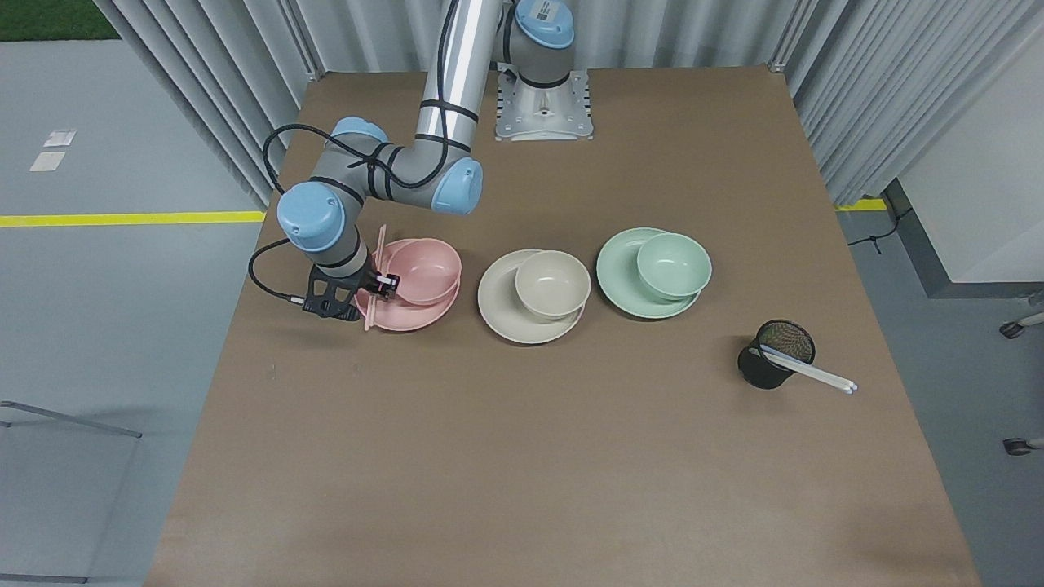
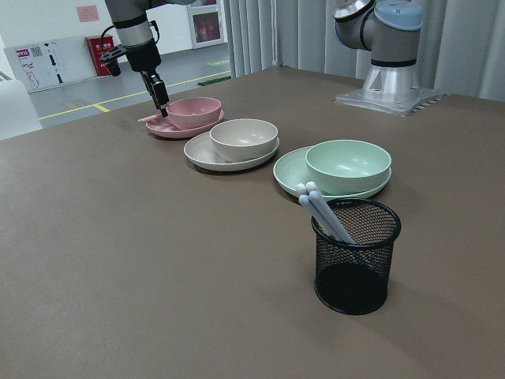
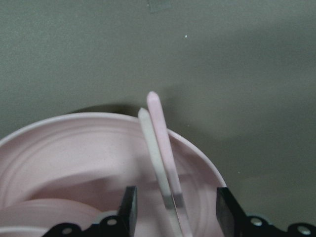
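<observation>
My gripper [image 1: 354, 293] hangs just above the pink plate [image 1: 407, 317] at the left of the table, its fingers apart. In the wrist view two pale pink chopsticks [image 3: 167, 158] rest across the plate's rim, lying between the two black fingers with space around them. A pink bowl [image 2: 194, 110] sits on that plate. From the front, the chopsticks are partly hidden by my gripper.
A cream bowl [image 1: 553, 279] on a cream plate [image 1: 509, 316] and a green bowl [image 1: 674, 260] on a green plate [image 1: 617, 269] stand to the right. A mesh cup [image 2: 351, 276] holds white chopsticks. The front of the table is clear.
</observation>
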